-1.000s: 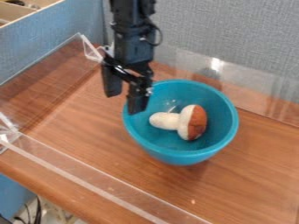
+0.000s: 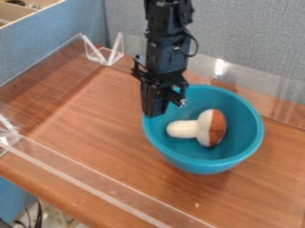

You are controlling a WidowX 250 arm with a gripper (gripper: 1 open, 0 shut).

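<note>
A teal bowl (image 2: 233,151) stands on the wooden table. A toy mushroom (image 2: 197,127) with a white stem and a brown and white cap lies on its side inside it. My black gripper (image 2: 162,96) is over the bowl's left rear rim, low and close to it; whether it touches the rim is unclear. Its fingertips are dark and partly overlapping, so how the fingers stand is hard to see.
The bare table (image 2: 84,125) has free room to the left of the bowl and in front of it. Clear plastic barriers run along its edges, with grey padded walls at the back and left.
The bowl, with the mushroom in it, has shifted to the right over the last second, and the gripper has moved right along with it.
</note>
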